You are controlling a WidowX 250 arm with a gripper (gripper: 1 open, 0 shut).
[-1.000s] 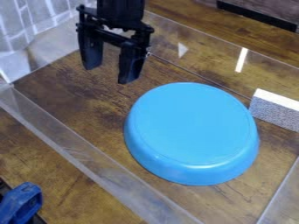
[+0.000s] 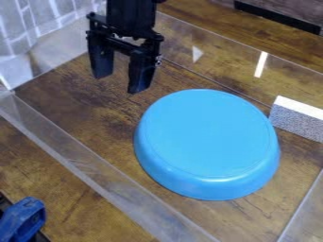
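Observation:
My black gripper (image 2: 123, 62) hangs in the upper middle of the camera view, over the wooden floor of a tray with clear walls. Its two fingers point downward and stand apart, open, with no object visible between them. A large blue round disc (image 2: 206, 137), like an upturned dish, lies to the right and below the gripper, apart from it.
A white speckled block (image 2: 297, 119) sits at the right edge. A blue object (image 2: 19, 221) lies outside the clear wall at the lower left. Bare wood (image 2: 78, 109) fills the left of the tray, and crumpled clear plastic stands at the upper left.
The gripper has shifted very slightly, its fingers looking a little different in angle. The disc and block have not moved.

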